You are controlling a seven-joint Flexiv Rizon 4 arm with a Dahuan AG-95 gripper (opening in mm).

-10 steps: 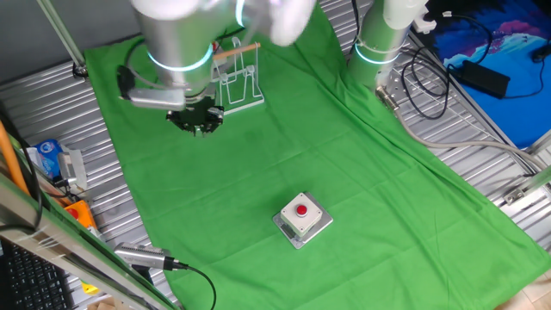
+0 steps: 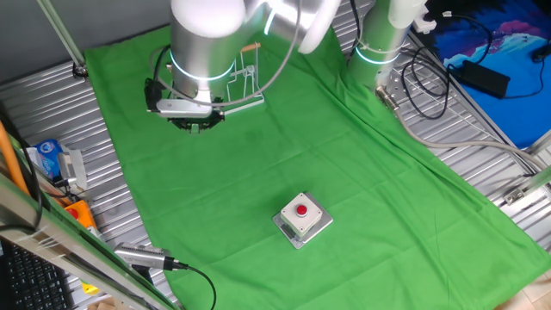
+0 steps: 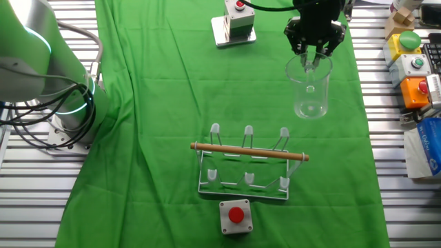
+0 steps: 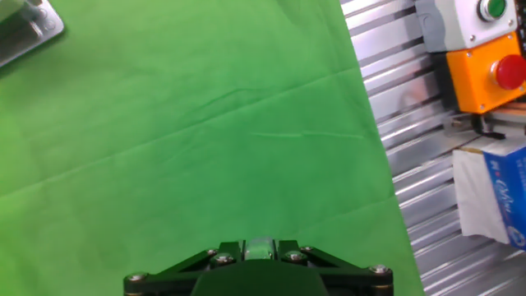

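Note:
In exterior view 2 a clear cup [image 3: 310,96] is upright directly beneath my gripper [image 3: 310,63], whose fingertips meet its rim or reach just inside it. I cannot tell whether the cup is held or stands on the cloth. From the wrist view, my gripper shows at the bottom edge, its dark fingers close together with a pale greenish patch between them; the cup is not clear there. Exterior view 1 has the gripper [image 2: 195,125] over the cloth near the rack [image 2: 245,86], with no cup visible. That white wire rack [image 3: 244,193] carries a wooden bar.
A red-button box [image 2: 301,214] sits on a metal plate on the green cloth [image 2: 215,189]. Another red-button box [image 3: 236,217] is just in front of the rack. Coloured switch boxes [image 3: 413,65] and a blue carton [image 3: 431,141] line the right side. Open cloth lies left of the rack.
In exterior view 1 the arm has shifted right in the picture. The rack and button box have not moved.

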